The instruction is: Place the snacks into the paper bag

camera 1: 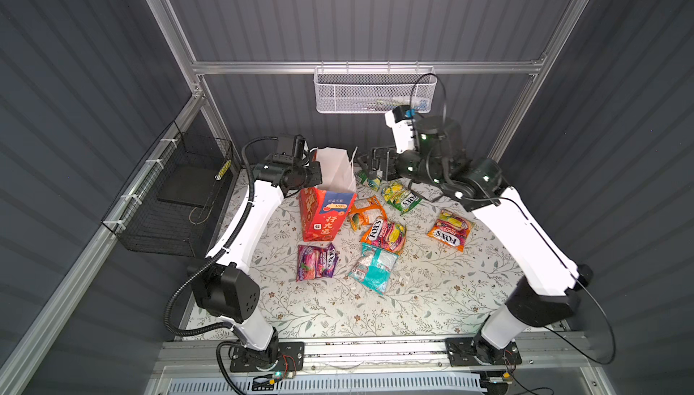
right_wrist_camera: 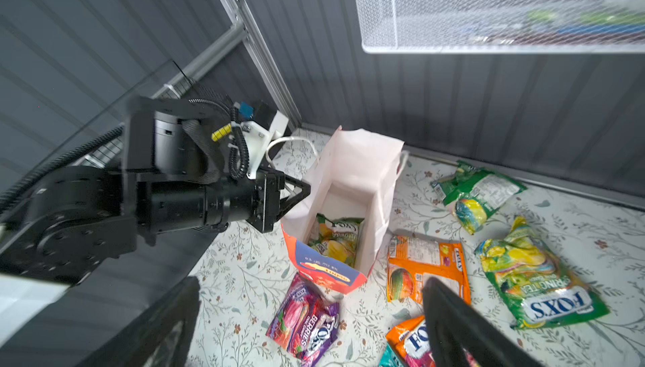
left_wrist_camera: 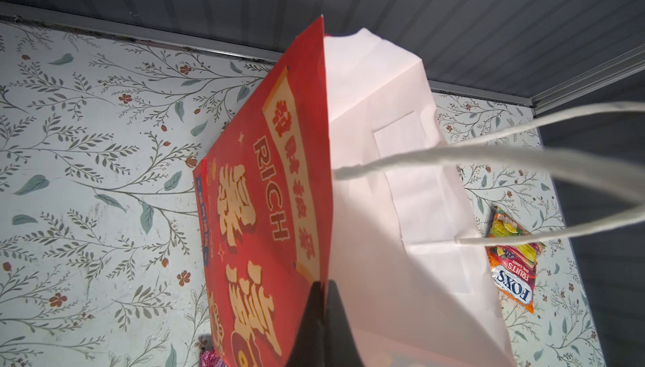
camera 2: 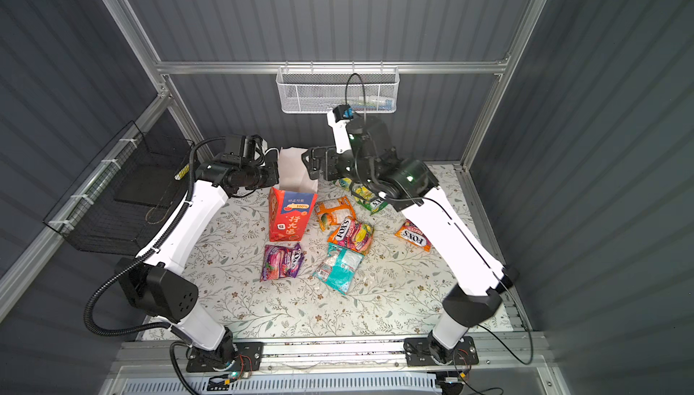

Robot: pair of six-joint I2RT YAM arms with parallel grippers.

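The red paper bag (camera 1: 326, 214) stands open with white handles; a green snack bag (right_wrist_camera: 336, 239) lies inside. My left gripper is shut at its left rim; the frames do not clearly show what is between the fingers. My right gripper (camera 1: 379, 160) is open and empty above and right of the bag. Outside lie a purple pack (camera 1: 316, 261), a teal pack (camera 1: 373, 268), orange packs (right_wrist_camera: 426, 269), and green packs (right_wrist_camera: 537, 279).
A black wire basket (camera 1: 177, 207) hangs on the left wall, a white mesh basket (camera 1: 374, 91) on the back wall. The front of the floor is largely clear.
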